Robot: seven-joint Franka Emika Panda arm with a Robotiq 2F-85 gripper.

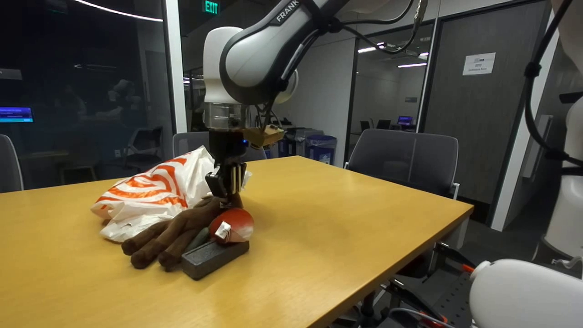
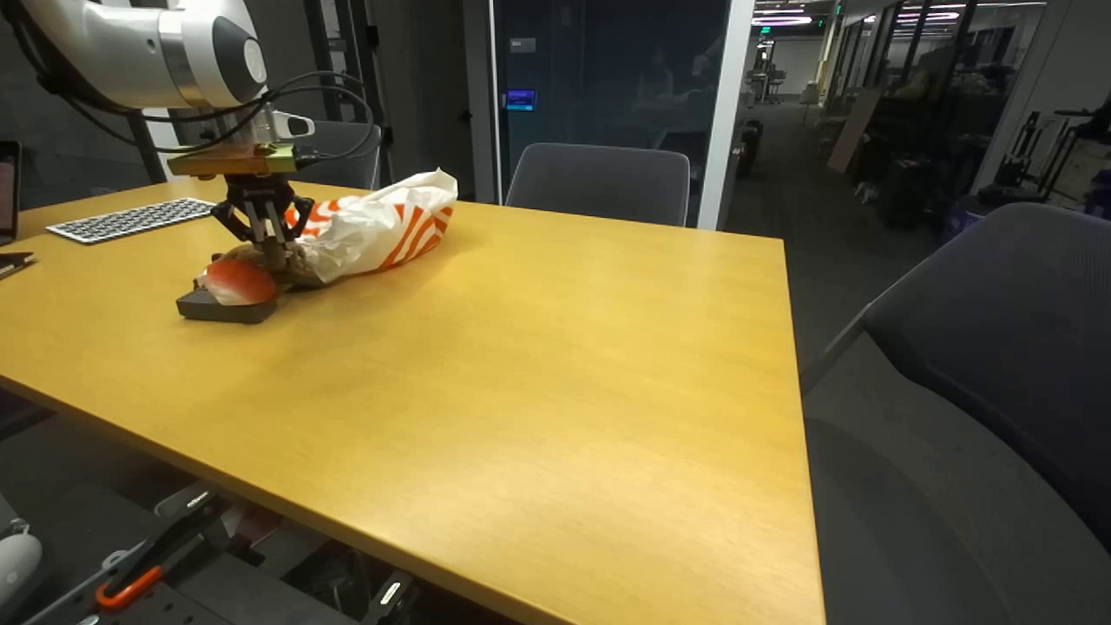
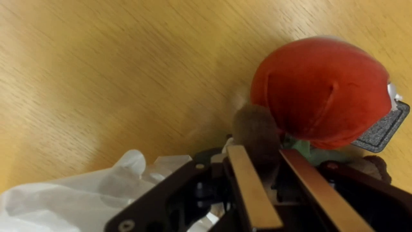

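A brown plush toy (image 1: 183,229) with several long limbs lies on the table, part of it under my gripper (image 1: 229,201). In the wrist view, the fingers (image 3: 251,189) are shut on a rounded brown end of this toy (image 3: 255,125). Touching that end is a red plush (image 3: 320,89) with a pale underside and a white tag, which rests on a dark grey block (image 1: 214,259). A green piece (image 3: 309,149) shows between the toy and the red plush. The fingertips themselves are mostly hidden.
A white plastic bag with orange-red stripes (image 1: 155,188) lies against the toy on one side. A keyboard (image 2: 130,220) is farther off on the table (image 2: 542,396). Much of the tabletop is bare. Chairs (image 1: 401,158) stand around it.
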